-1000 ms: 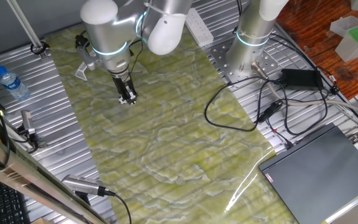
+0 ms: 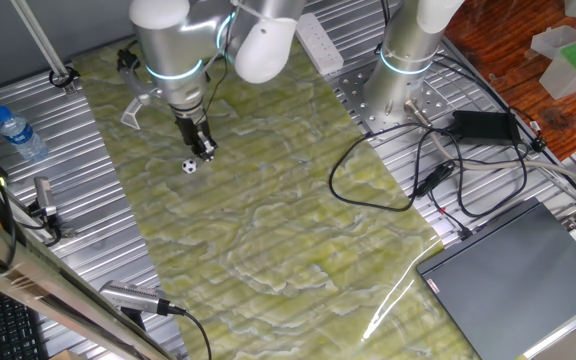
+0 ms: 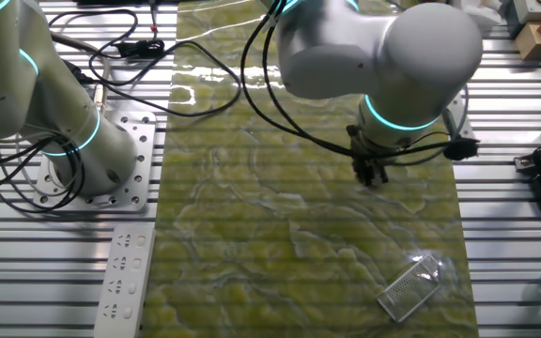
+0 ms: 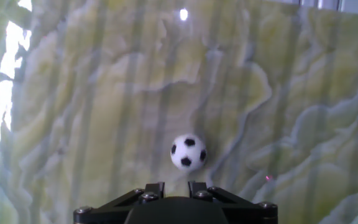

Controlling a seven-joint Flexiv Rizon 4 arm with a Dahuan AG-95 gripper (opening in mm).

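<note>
A small black-and-white soccer ball point(image 4: 188, 152) lies on the green marbled mat point(image 4: 123, 124). In the wrist view it sits just beyond my fingertips, slightly right of their middle. My gripper is open, with a gap between its fingers and nothing in it. In exterior view 1 the gripper point(image 2: 206, 152) points down close to the mat, with the ball point(image 2: 189, 166) beside it on the left, apart from the fingers. The arm hides the ball in exterior view 2, where only part of the dark gripper point(image 3: 371, 176) shows.
A clear flat grater-like piece point(image 3: 409, 288) lies near the mat's edge. A power strip point(image 2: 318, 43), looped black cables point(image 2: 368, 206) and a laptop point(image 2: 523, 280) border the mat. A water bottle point(image 2: 20, 134) stands on slats. Most of the mat is bare.
A second ago the ball did not show in exterior view 1; now it appears left of the gripper. Since then the gripper has shifted slightly left.
</note>
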